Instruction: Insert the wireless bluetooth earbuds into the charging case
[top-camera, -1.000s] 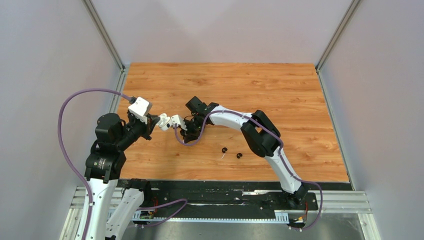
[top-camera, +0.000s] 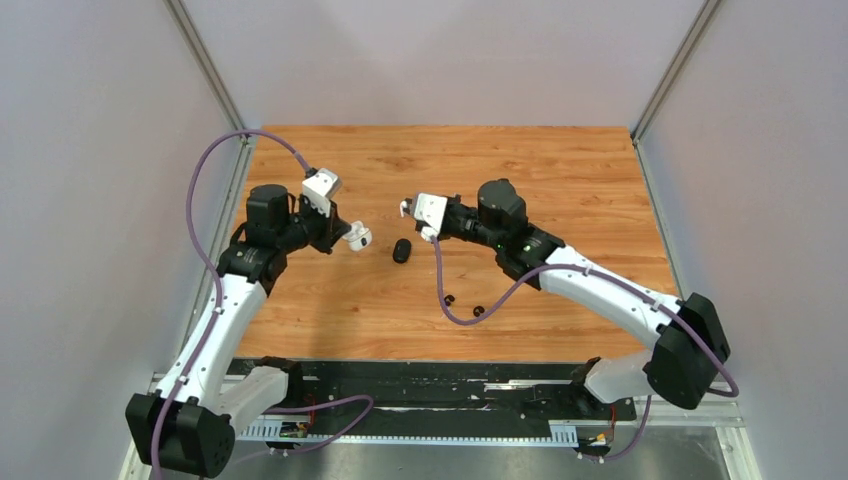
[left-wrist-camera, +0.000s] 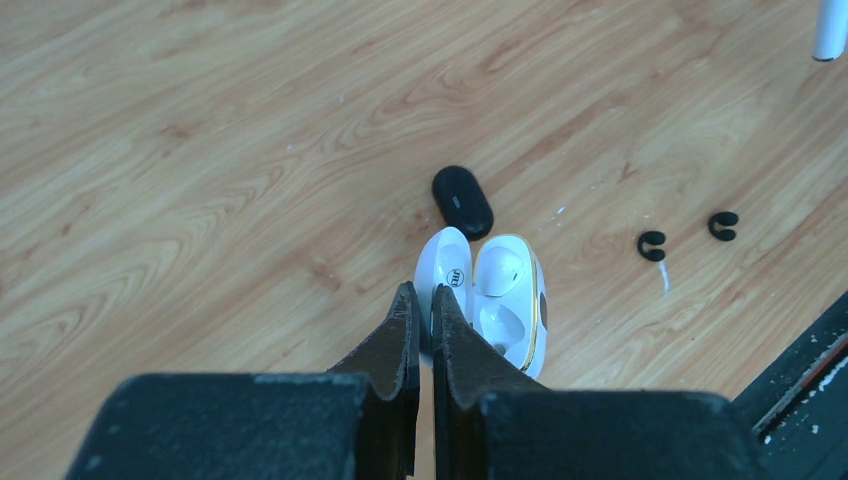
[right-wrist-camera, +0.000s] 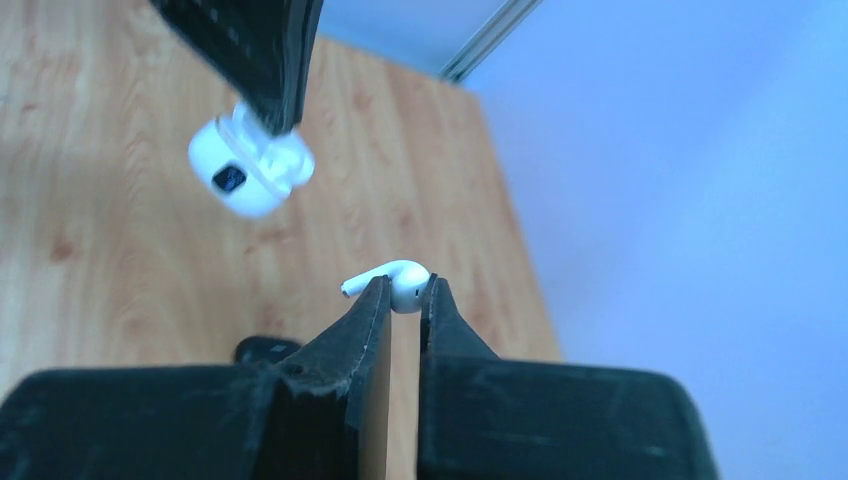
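Just left of the table's middle, the white charging case (top-camera: 357, 237) is in the air with its lid up. My left gripper is shut on the lid, and two rounded hollows face the camera in the left wrist view. Whether an earbud sits in either is hard to tell. A white earbud (right-wrist-camera: 402, 285) with its stem pointing left is pinched at the tips of my right gripper, shut on its head. In the right wrist view the case (right-wrist-camera: 245, 165) appears up and left of that earbud, apart from it.
Between the two grippers lies a black oval object (top-camera: 402, 250) on the table. Two small black C-shaped pieces (top-camera: 449, 300) rest nearer the front edge. A white rod (left-wrist-camera: 831, 30) is cut off at the left wrist view's corner. The back of the table is clear.
My right gripper has drawn back from the case, to the right and toward the back of the table. My left gripper has carried the case a little to the right. The black oval is now uncovered.
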